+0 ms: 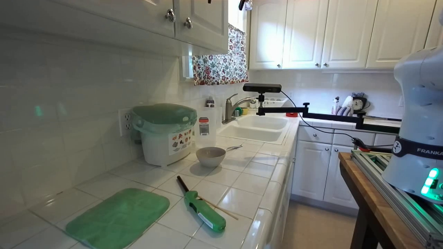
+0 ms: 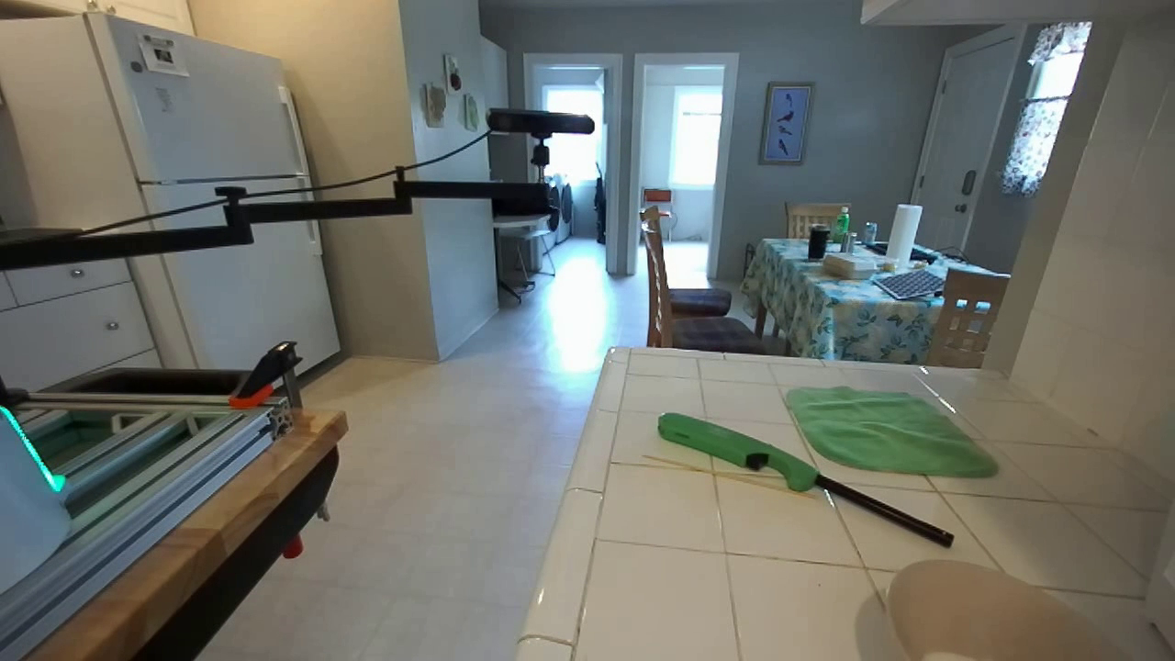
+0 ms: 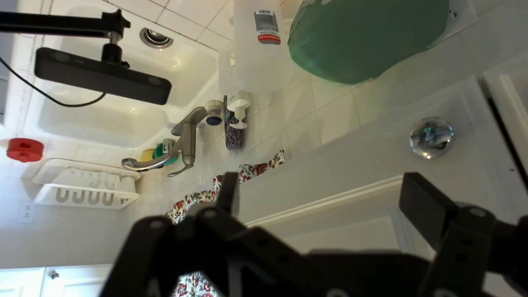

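Observation:
In the wrist view my gripper is open, its dark fingers (image 3: 425, 210) wide apart with nothing between them. Behind the gap is a white cabinet door with a round clear knob (image 3: 431, 137). Small dark parts, apparently of the gripper, show at the top edge of exterior view 1, high above the counter. On the white tiles lie a green lighter (image 1: 205, 211) with a black tip, a thin stick (image 1: 220, 208) and a green cloth (image 1: 118, 218). Farther back stands a grey bowl (image 1: 210, 157), a utensil handle (image 1: 234, 147) at its far side.
A green-lidded bin (image 1: 166, 135) and a clear bottle (image 1: 206, 126) stand along the wall. The sink (image 1: 257, 133) and faucet (image 1: 229, 110) lie beyond. A camera (image 1: 261, 87) on a black arm reaches over the sink. Upper cabinets (image 1: 199, 25) overhang the counter.

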